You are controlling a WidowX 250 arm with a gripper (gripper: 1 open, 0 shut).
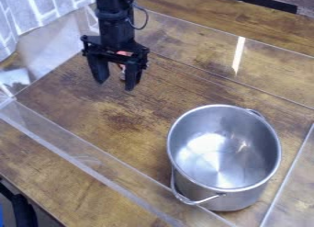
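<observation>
My black gripper (116, 73) hangs low over the upper left of the wooden table, its fingers apart. A small pinkish-red object (124, 56) shows partly behind the gripper; most of it is hidden, and I cannot tell whether the fingers touch it.
A large steel pot (223, 150) with a wire handle stands at the lower right. Clear plastic walls (86, 159) border the wooden surface (135, 116). The middle is bare. Crumpled pale material (25, 19) lies at the top left.
</observation>
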